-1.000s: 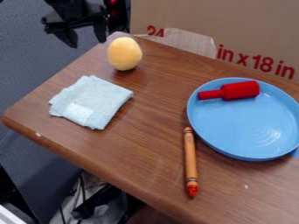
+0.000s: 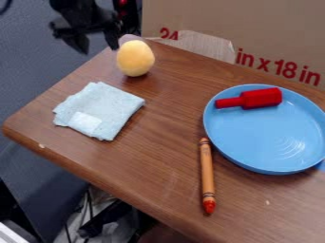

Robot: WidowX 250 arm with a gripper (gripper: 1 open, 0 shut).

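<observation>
A black gripper (image 2: 89,32) hangs at the top left, above and behind the table's far edge; whether its fingers are open or shut is unclear. A yellow egg-shaped object (image 2: 135,58) stands near the far left of the table. A folded pale blue cloth (image 2: 99,111) lies left of centre. On the right, a red rolling pin (image 2: 254,98) rests on a blue plate (image 2: 264,140). An orange crayon with a red tip (image 2: 207,175) lies on the table left of the plate.
The wooden table (image 2: 140,176) has clear room in its middle and front left. A cardboard box (image 2: 241,38) stands along the back, with a clear plastic piece by its left end.
The gripper has shifted very slightly at the top left. The objects on the table have not moved.
</observation>
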